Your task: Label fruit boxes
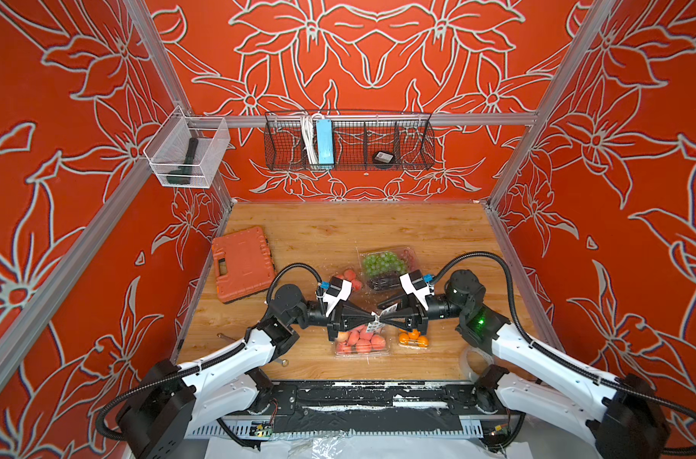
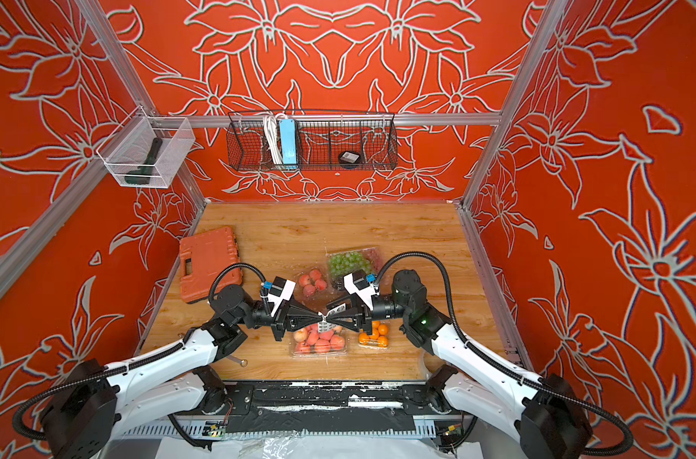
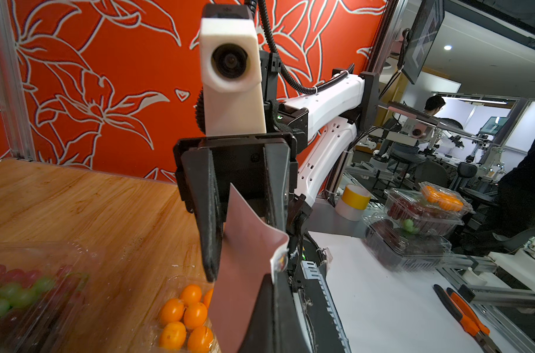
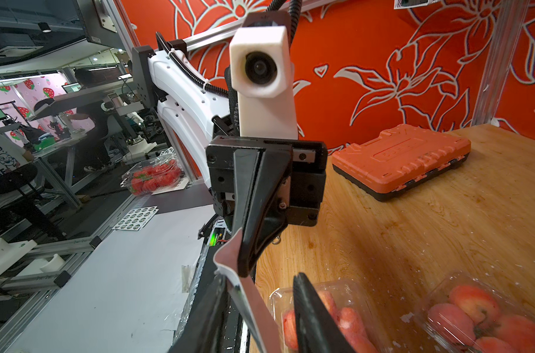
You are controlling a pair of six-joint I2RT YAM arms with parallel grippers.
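Note:
A sheet of round labels [image 1: 375, 326] hangs above a clear box of peaches [image 1: 361, 342]. My left gripper is shut on the sheet's edge, seen from across in the right wrist view. In the left wrist view the sheet's pinkish back [image 3: 239, 282] rises curled from the shut fingertips. Facing it, my right gripper stands open, its fingers on either side of the sheet. A white patch [image 2: 337, 309] shows by the right fingers; whether it is part of the sheet I cannot tell. Beside the peaches sits a box of orange fruit [image 1: 413, 339].
Behind the grippers stand a box of grapes [image 1: 386, 264] and another peach box [image 2: 309, 280]. An orange tool case [image 1: 242, 262] lies at the left. A clear roll [image 1: 474, 362] is near the right arm. The back of the table is otherwise bare.

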